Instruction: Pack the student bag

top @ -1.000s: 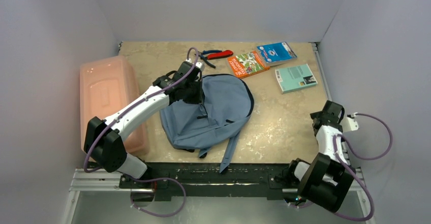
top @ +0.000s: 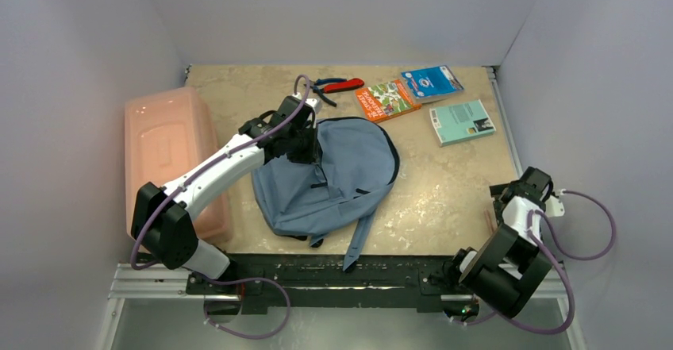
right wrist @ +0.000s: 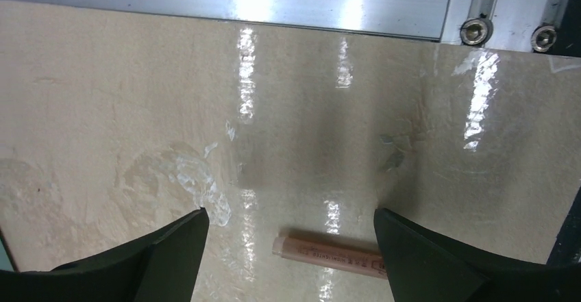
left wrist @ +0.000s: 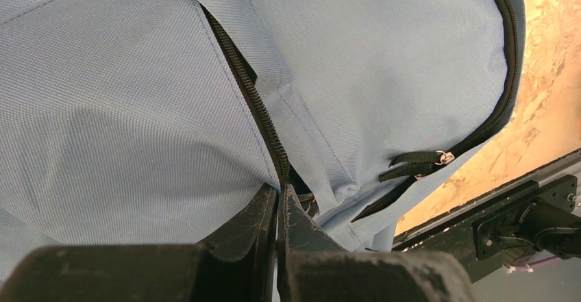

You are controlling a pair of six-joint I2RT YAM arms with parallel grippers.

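The blue-grey bag (top: 357,148) lies in the middle of the table with its pocket flap lifted to the left. My left gripper is shut at the flap's zipped edge, where the thin fabric runs in between the fingertips. At the table's right side, my right gripper stands open. An orange-brown highlighter (right wrist: 329,255) lies on the table below it, partly covered by one finger (right wrist: 418,247), not gripped. At the back right are an orange book (top: 387,100), a blue book (top: 432,83) and a green book (top: 462,123).
Pliers with red and blue handles (top: 341,85) lie at the back edge. A pink plastic bin (top: 168,155) stands along the left side. Metal rail (right wrist: 274,2) borders the table beside my right gripper. Bare table lies between the bag and the right arm.
My right gripper has shifted toward the front and slightly right, and the highlighter now shows by it. The bag and left gripper have crept slightly right together.
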